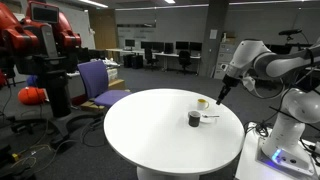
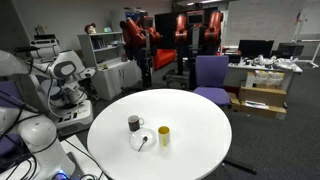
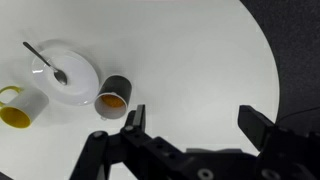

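A dark mug (image 3: 117, 88) with an orange-brown inside lies within the wrist view, left of my gripper. The fingers (image 3: 137, 117) are spread wide with only white tabletop between them. Beside that mug is a white plate (image 3: 80, 91) holding a spoon (image 3: 47, 62). A yellow-and-white mug (image 3: 30, 101) sits at the far left of the same view. In exterior view 2 the dark mug (image 2: 134, 124), the plate (image 2: 133, 140) and the yellow mug (image 2: 164, 136) stand close together. My gripper (image 1: 222, 96) hangs above the table's edge in exterior view 1, apart from all of them.
The round white table (image 1: 150, 135) is otherwise bare, with wide free room away from the dishes. A purple office chair (image 2: 212, 75) stands near its far edge. Beyond are a dark-and-red machine (image 1: 45, 60), desks with monitors and cardboard boxes (image 2: 258, 101).
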